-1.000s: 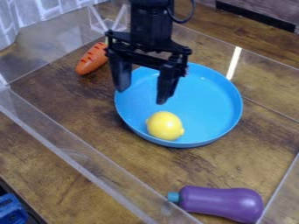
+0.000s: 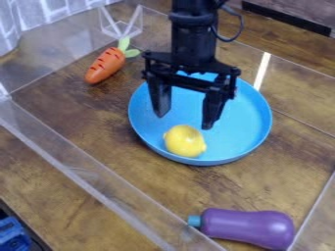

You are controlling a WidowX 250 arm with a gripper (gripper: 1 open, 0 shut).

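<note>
A black gripper [image 2: 187, 98] hangs over a light blue round plate [image 2: 242, 127], its two fingers spread apart with nothing visible between them. A yellow lemon-like toy [image 2: 185, 140] lies on the front part of the plate, below and apart from the fingers. An orange carrot toy [image 2: 105, 66] with a green top lies on the wood at the back left. A purple eggplant toy [image 2: 245, 228] lies at the front right, outside the plate.
The wooden surface [image 2: 66, 147] is clear left of the plate. Clear plastic walls run along the left and front, with a blue object [image 2: 14, 238] beyond them at the bottom left corner.
The gripper has shifted slightly right and forward over the plate, uncovering more of the carrot. The toys and plate look unmoved.
</note>
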